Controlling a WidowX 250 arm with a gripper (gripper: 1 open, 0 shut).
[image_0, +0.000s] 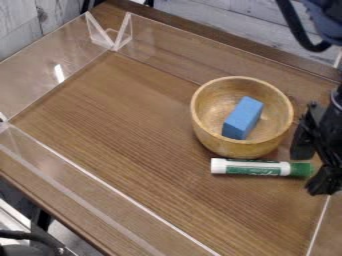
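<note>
My black gripper (309, 162) is open at the right edge, low over the green end of a white-and-green tube (251, 167) lying on the wooden table. Left of it a wooden bowl (217, 95) holds a blue block (242, 117). Whether the fingers touch the tube is unclear.
Clear plastic walls (40, 70) line the left side of the table (114, 140). The middle and front of the table are free. Black cables show at the bottom left.
</note>
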